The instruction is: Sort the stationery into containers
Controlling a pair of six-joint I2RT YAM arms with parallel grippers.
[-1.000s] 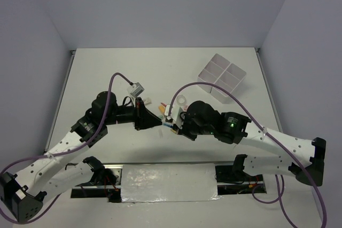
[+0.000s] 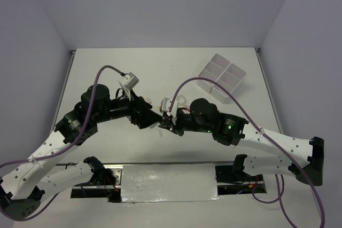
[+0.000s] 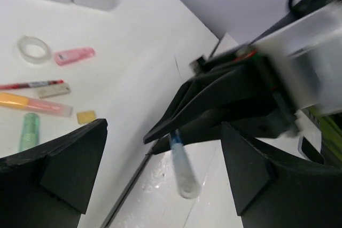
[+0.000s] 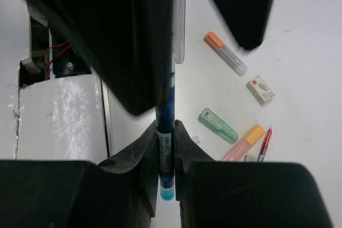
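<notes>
My left gripper (image 2: 145, 117) stands open near the middle, close to my right gripper (image 2: 172, 118). In the right wrist view a dark blue pen (image 4: 166, 158) stands between the right gripper's fingertips, which look closed on it. In the left wrist view a pale pen end (image 3: 184, 172) pokes out from the right gripper, between the spread left fingers. On the table lie an orange-capped pink highlighter (image 4: 240, 148), a green item (image 4: 216, 124), an orange-capped marker (image 4: 224, 52), an eraser (image 4: 259, 89) and a red pen (image 4: 266, 143).
A pale compartment container (image 2: 222, 76) stands at the back right. A white tape ring (image 3: 33, 49), a pink item (image 3: 74, 55) and a small yellow piece (image 3: 86, 117) also lie on the table. The back left is clear.
My left arm has shifted, its wrist rising toward the back and its gripper moving slightly left from the pen. The right gripper has moved slightly left and toward the back.
</notes>
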